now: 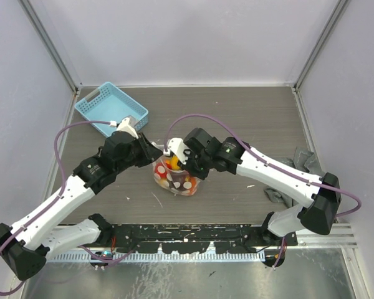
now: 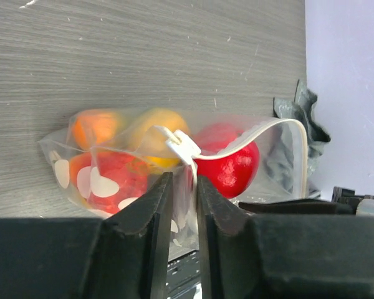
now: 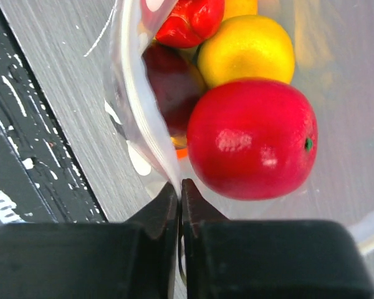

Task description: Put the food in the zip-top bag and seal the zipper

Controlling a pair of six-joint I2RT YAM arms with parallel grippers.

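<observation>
The clear zip top bag [image 1: 182, 184] with white spots stands on the table, holding food. In the right wrist view a red tomato-like piece [image 3: 252, 140], a yellow round piece [image 3: 247, 50] and a dark red piece [image 3: 172, 87] lie inside. My left gripper is at one end of the mouth, with folded film and the white zip strip between its narrowly spaced fingers; whether they grip it is unclear. The white zip slider [image 2: 183, 147] sits just past them. My right gripper is part open at the bag's rim, its fingertips close together.
A light blue basket [image 1: 115, 99] stands at the back left. A crumpled grey cloth [image 1: 290, 180] lies at the right edge. The table behind the bag is clear.
</observation>
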